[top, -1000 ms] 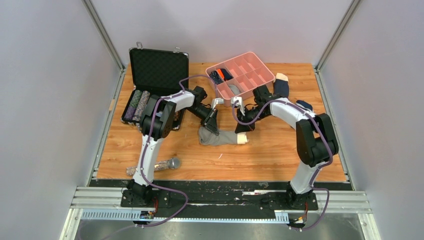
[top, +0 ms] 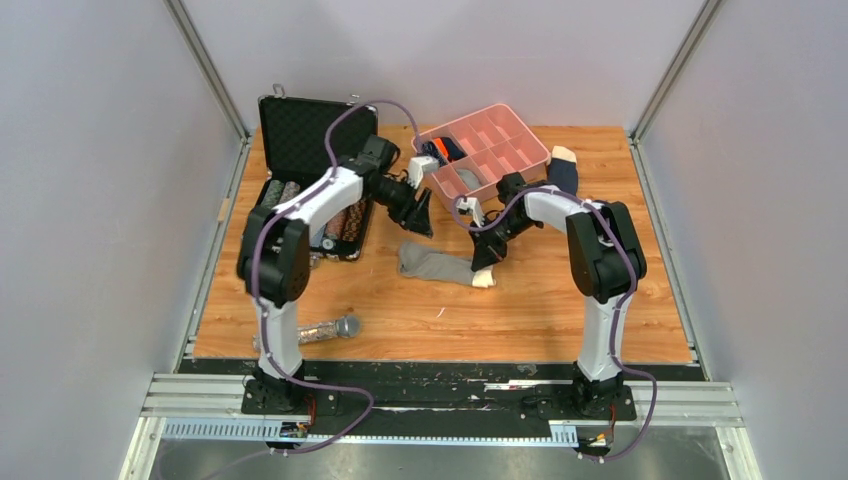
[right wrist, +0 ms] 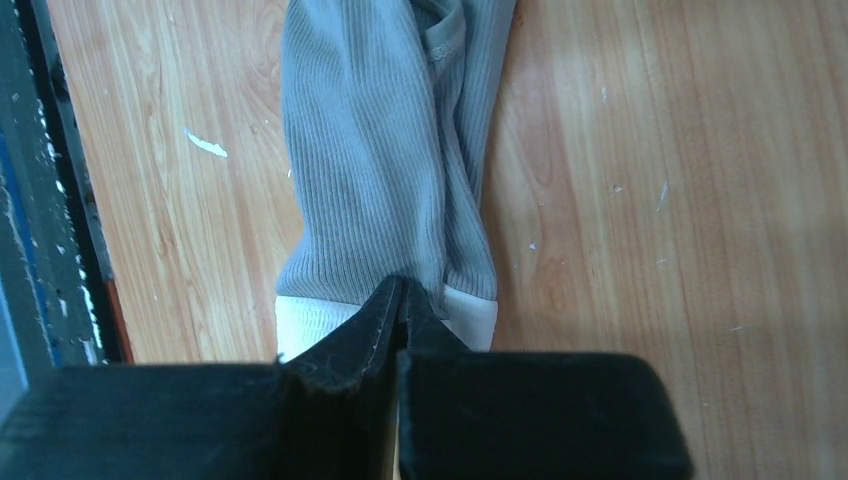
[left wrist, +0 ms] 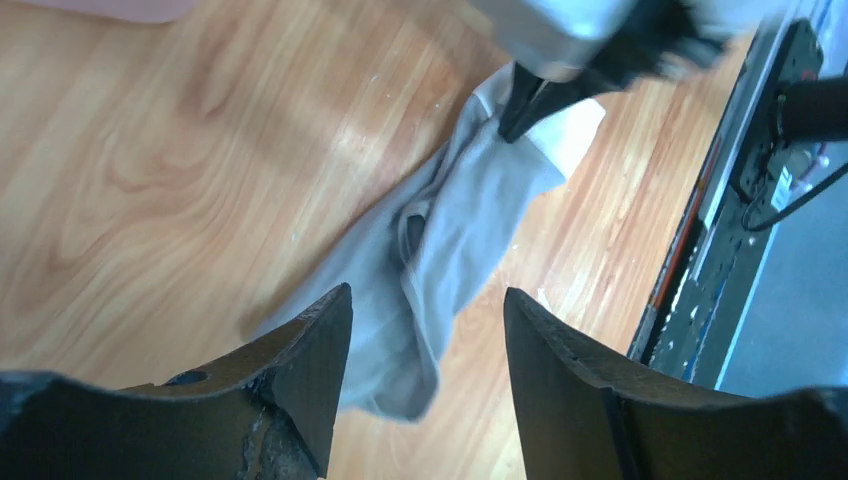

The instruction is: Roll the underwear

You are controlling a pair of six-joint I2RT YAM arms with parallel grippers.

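Observation:
The grey underwear (top: 435, 264) lies folded into a long strip on the table, its white waistband (top: 483, 277) at the right end. A crease runs along the strip (right wrist: 365, 180) in the right wrist view. Above and behind the left end hangs my left gripper (top: 418, 220); its fingers (left wrist: 310, 350) are apart, with no cloth held between them. My right gripper is shut, tips down against the cloth where grey meets white. Whether a pinch of fabric sits between those tips cannot be made out.
Behind the cloth stands a pink divided box (top: 497, 150) with a few rolled items. An open black case (top: 318, 135) is at the back left. A microphone lies front left, dark clothing (top: 563, 172) back right. The front middle is free.
My left gripper has lifted off the left end of the cloth, moving up and back, and its fingers have parted. The right gripper has shifted slightly onto the waistband end.

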